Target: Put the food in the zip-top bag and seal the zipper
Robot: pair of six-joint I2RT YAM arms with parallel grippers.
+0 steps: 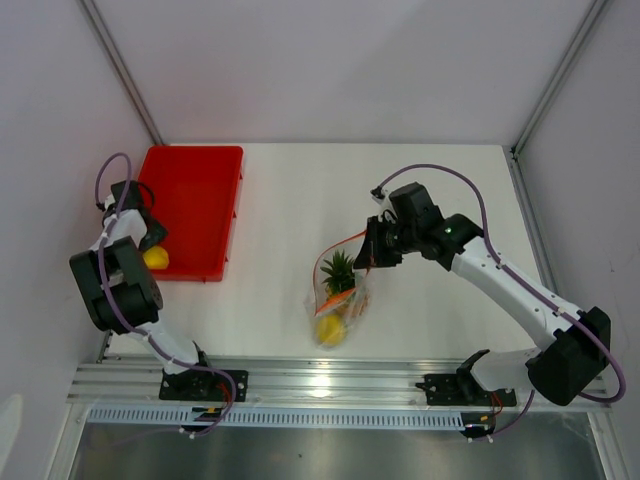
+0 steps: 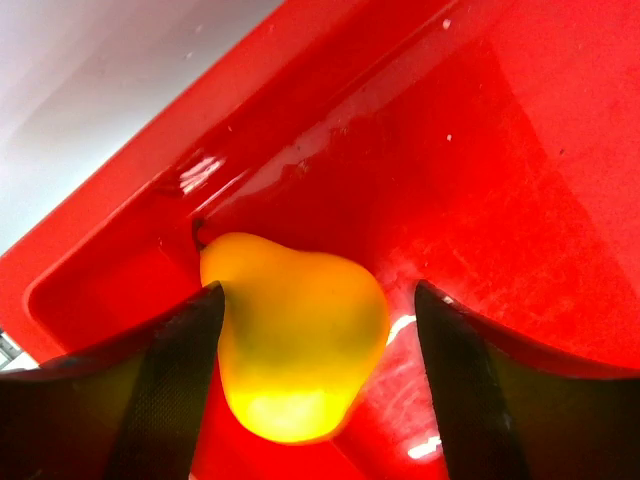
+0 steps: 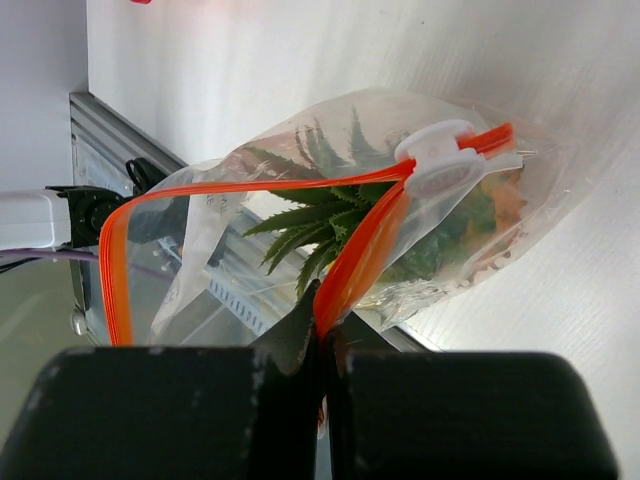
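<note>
In the left wrist view a yellow-orange fruit (image 2: 300,340), shaped like a pear or pepper, lies in a corner of the red tray (image 1: 195,200). My left gripper is part open, with a finger on each side of the fruit. A gap shows to the right finger (image 2: 455,370); the left finger (image 2: 180,370) overlaps the fruit's edge, contact unclear. My right gripper is shut on the orange zipper edge of the clear zip top bag (image 3: 270,186), whose mouth gapes. Inside are a pineapple's leafy top (image 3: 320,215) and a yellow food (image 1: 330,329).
A white slider (image 3: 440,160) sits on the zipper at one end of the bag's mouth. The tray's wall (image 2: 130,170) runs close beside the fruit. White table (image 1: 275,220) lies clear between tray and bag.
</note>
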